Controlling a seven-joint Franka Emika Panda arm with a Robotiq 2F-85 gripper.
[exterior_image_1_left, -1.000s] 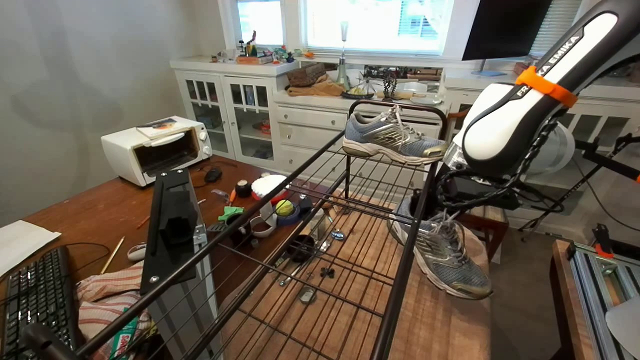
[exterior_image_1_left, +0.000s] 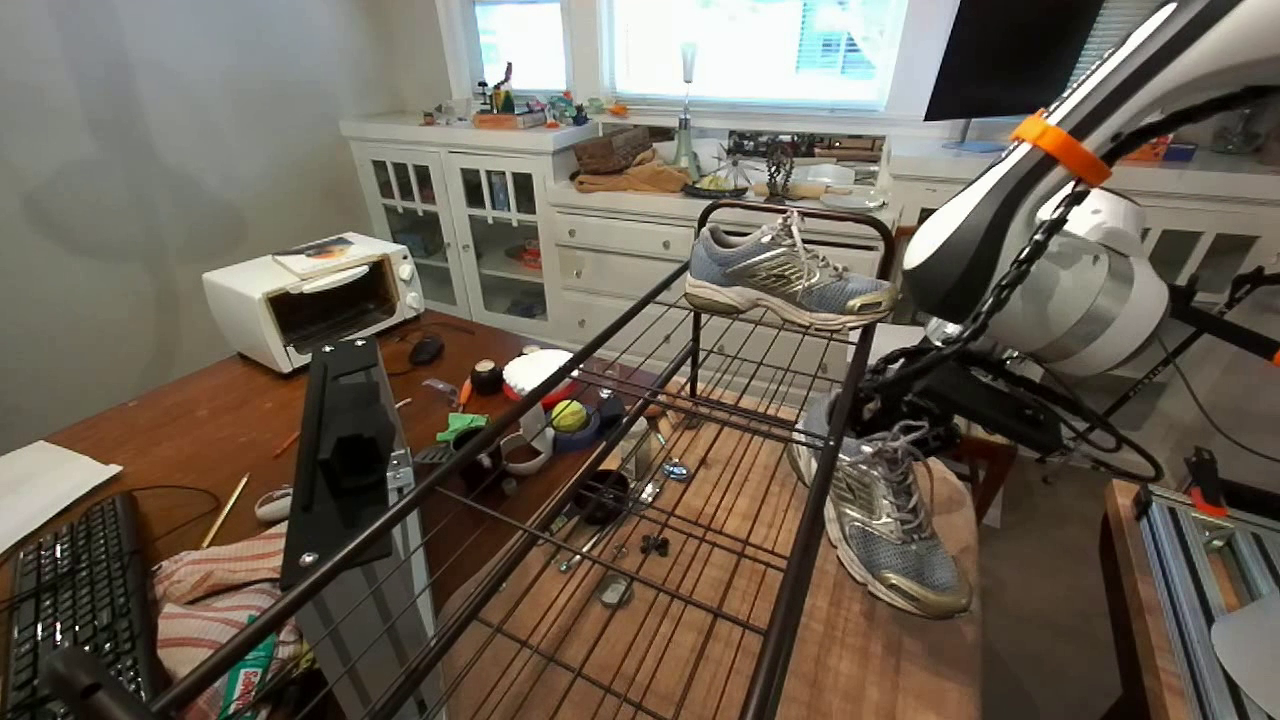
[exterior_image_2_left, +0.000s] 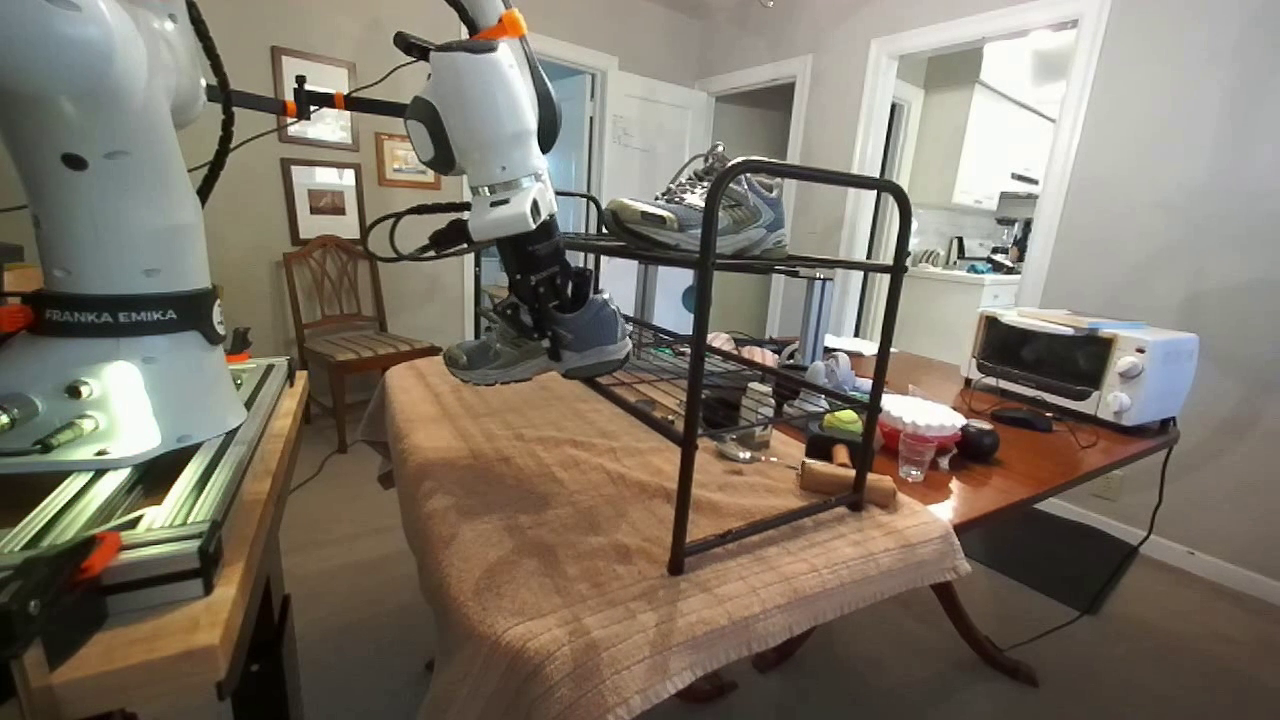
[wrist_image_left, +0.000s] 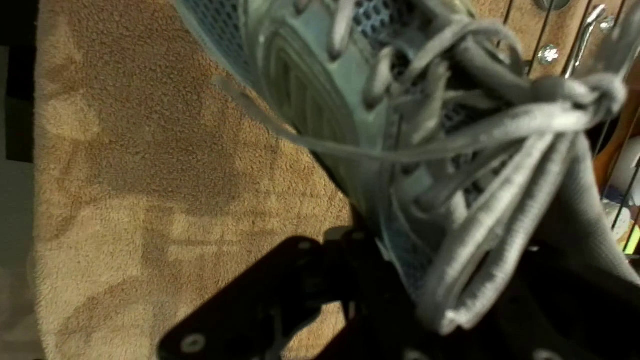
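Observation:
A grey-blue running shoe (exterior_image_2_left: 498, 348) with grey laces is held beside the black wire rack (exterior_image_2_left: 692, 396), over the towel-covered table. My gripper (exterior_image_2_left: 557, 330) reaches down into its heel end and is shut on it, one finger showing along the outer side. In the wrist view the laces and side of the shoe (wrist_image_left: 312, 90) fill the middle, and the black finger parts press near its opening; the far finger is hidden. The matching shoe (exterior_image_1_left: 786, 276) rests on the rack's top level, at the end near the window.
A tan towel (exterior_image_2_left: 516, 516) covers this end of the table, with clear room beside the rack. Small items, cups and a tennis ball (exterior_image_1_left: 567, 416) lie under and behind the rack. Farther off stand a toaster oven (exterior_image_1_left: 314, 300) and a keyboard (exterior_image_1_left: 82, 600).
The arm has shifted and turned, and the shoe has moved with it, its toe swinging slightly toward the camera of exterior view 1. The shoe on the rack has stayed put.

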